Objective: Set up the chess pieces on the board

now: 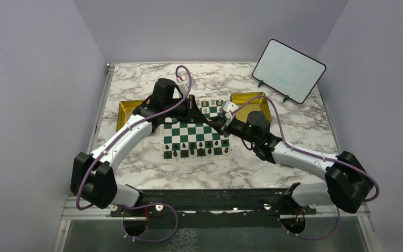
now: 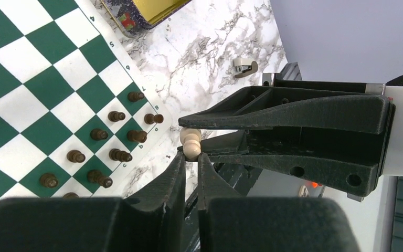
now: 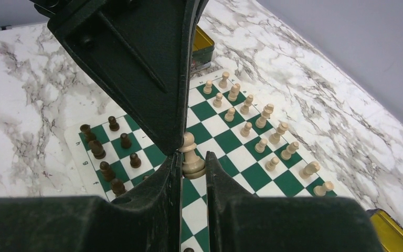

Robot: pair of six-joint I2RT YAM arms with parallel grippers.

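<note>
A cream pawn [image 3: 193, 167] is held in the air above the green-and-white board [image 1: 193, 137] by both grippers. In the left wrist view, my left gripper is shut round the head end of the pawn [image 2: 191, 149]. My right gripper is shut on its base end, with the left fingers [image 3: 168, 121] coming down from above. Dark pieces [image 2: 99, 134] stand in two rows at the near side. Cream pieces [image 3: 263, 115] fill rows at the far side. Arms hide part of the board from above.
Yellow-lined tins stand either side of the board, the left tin [image 1: 120, 116] and the right tin [image 1: 265, 107]. A whiteboard [image 1: 288, 71] leans at the back right. The marble in front of the board is clear.
</note>
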